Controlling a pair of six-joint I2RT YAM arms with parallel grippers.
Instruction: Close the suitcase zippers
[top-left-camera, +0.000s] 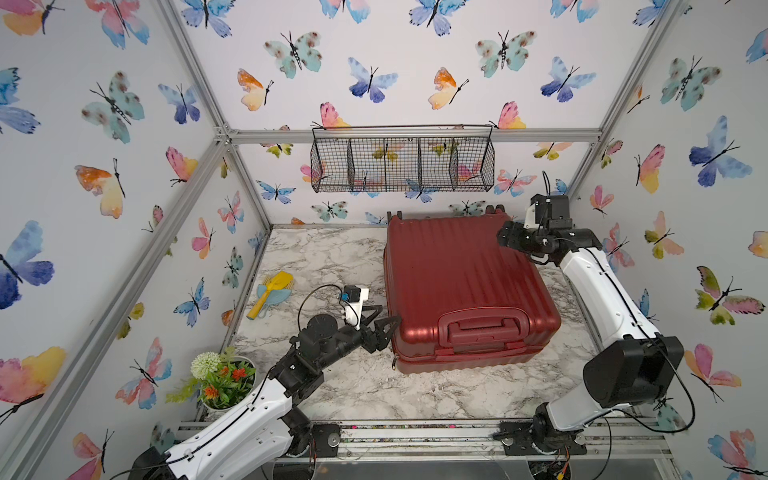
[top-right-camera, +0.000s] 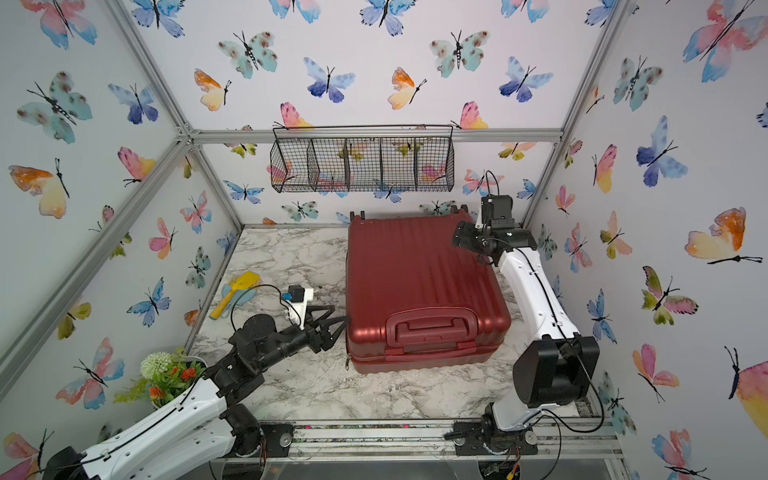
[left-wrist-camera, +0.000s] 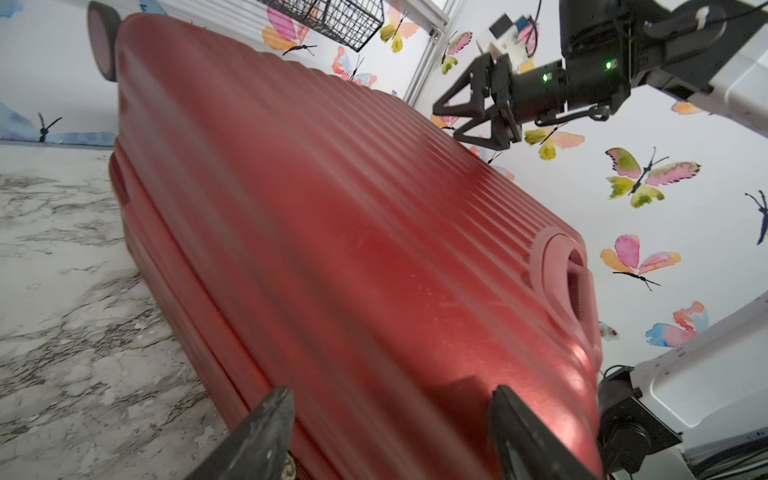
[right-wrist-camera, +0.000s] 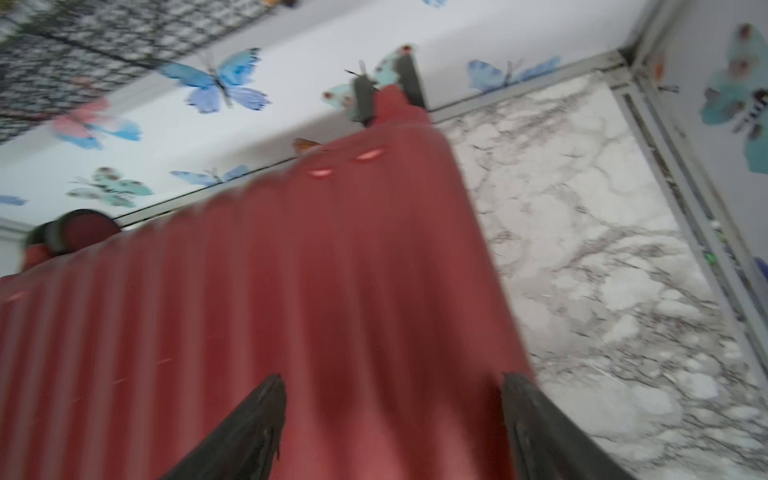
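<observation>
The red hard-shell suitcase lies flat on the marble table, its handle toward the front. Its side seam runs along the left side; a small dangling piece, perhaps a zipper pull, shows at the front left corner. My left gripper stands open at that front left corner, nothing seen held. My right gripper is over the back right part of the suitcase, open with nothing seen between its fingers; the right wrist view is blurred.
A wire basket hangs on the back wall. A yellow tool lies on the left, a flower pot at the front left. Bare table shows left of the suitcase.
</observation>
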